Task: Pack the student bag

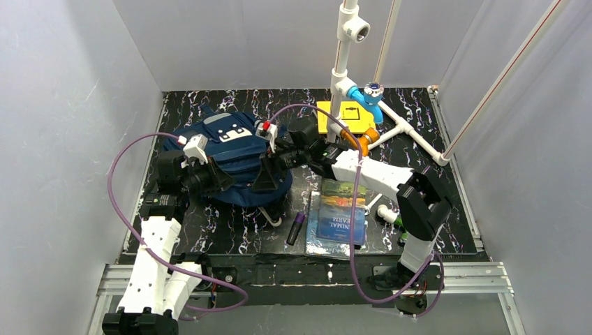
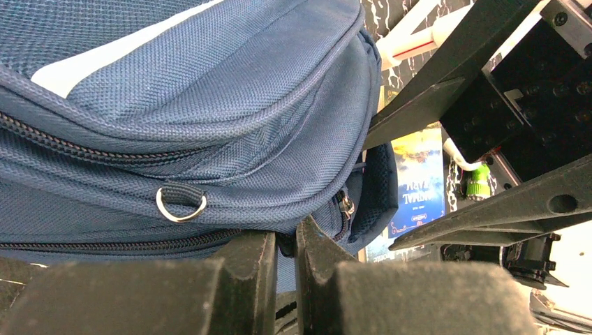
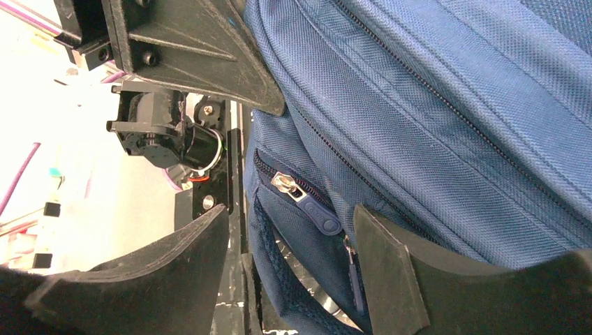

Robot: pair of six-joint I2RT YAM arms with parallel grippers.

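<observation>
The blue backpack (image 1: 234, 150) lies at the left of the table. Pinched at its lower front, beside a dark zipper (image 2: 119, 246), is a bit of the bag, with my left gripper shut on it; the exact piece is hard to make out. Over the bag's right side my right gripper stands open, its fingers apart. A zipper pull (image 3: 317, 213) shows in the gap between those fingers, with no grip on it. An Animal Farm book (image 1: 341, 227) rests on another book (image 1: 328, 248), right of a purple-capped marker (image 1: 296, 228).
A yellow book (image 1: 356, 118) lies at the back behind a white pipe stand (image 1: 339, 70) with blue and orange fittings. A green-and-white pipe piece (image 1: 388, 215) sits right of the books, partly under my right arm. The two grippers are close together over the bag.
</observation>
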